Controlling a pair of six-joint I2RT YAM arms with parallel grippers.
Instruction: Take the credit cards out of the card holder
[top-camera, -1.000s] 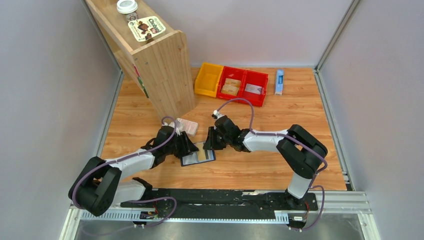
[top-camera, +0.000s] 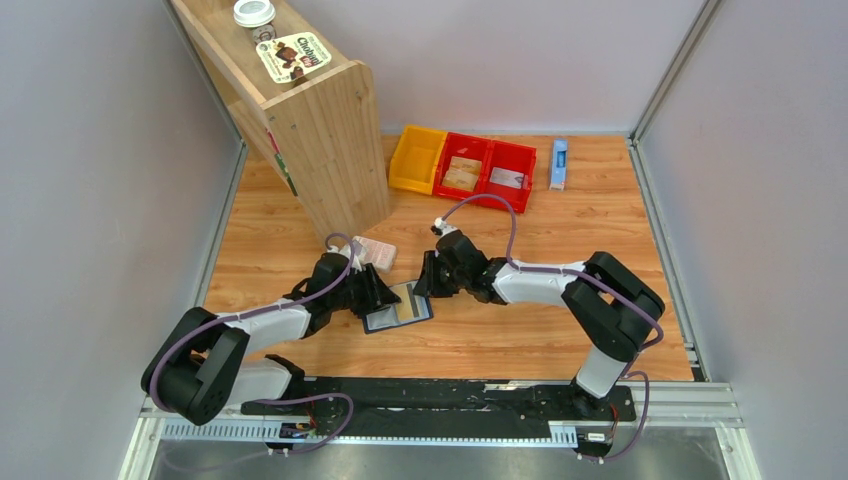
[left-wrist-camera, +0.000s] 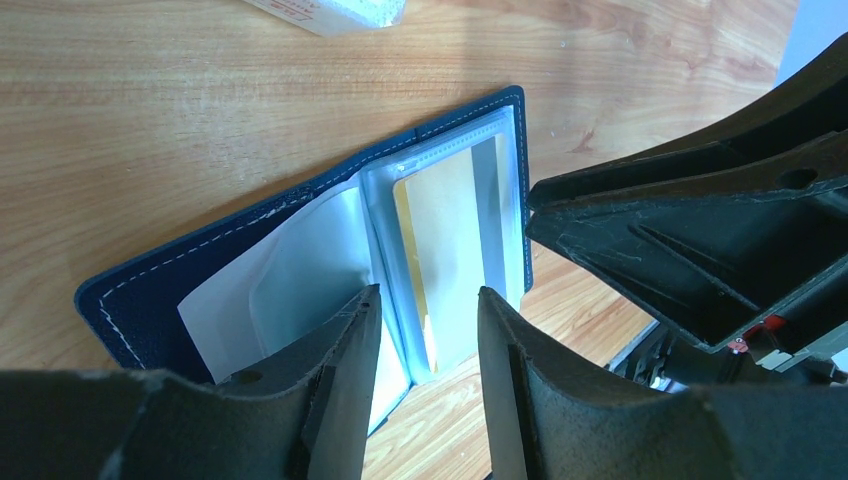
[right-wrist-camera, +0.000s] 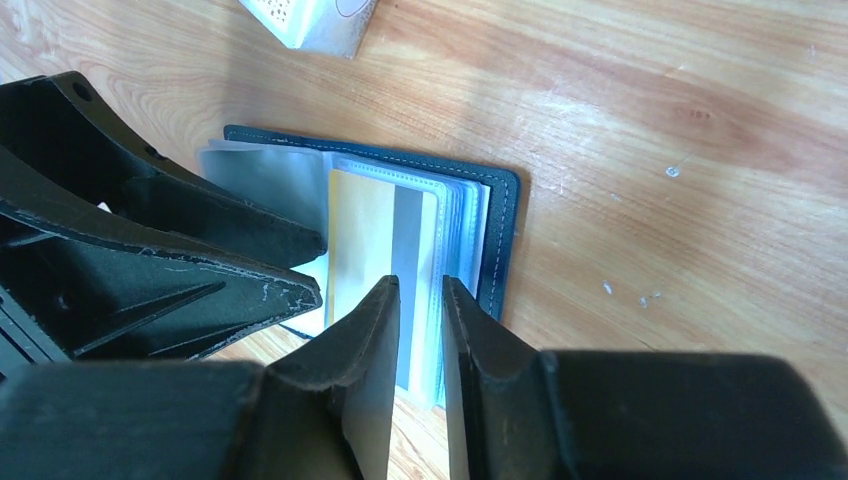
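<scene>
The open card holder (top-camera: 383, 320), dark blue with clear sleeves, lies on the table between both grippers. A pale yellow card (left-wrist-camera: 448, 245) with a grey stripe shows in a sleeve. In the left wrist view my left gripper is open over the holder, fingertips at the sleeve's edge beside the card. In the right wrist view my right gripper has a narrow gap between its fingers, which stand over the sleeve's near-outer edge and the card. Nothing clearly sits between them.
A pinkish packet (top-camera: 375, 250) lies just behind the holder. Yellow and red bins (top-camera: 417, 158) and a blue box (top-camera: 558, 163) stand at the back, a wooden shelf unit (top-camera: 325, 150) at the back left. The front right table is clear.
My right gripper has shifted slightly rightward in the top view. The left arm and the holder are nearly unchanged.
</scene>
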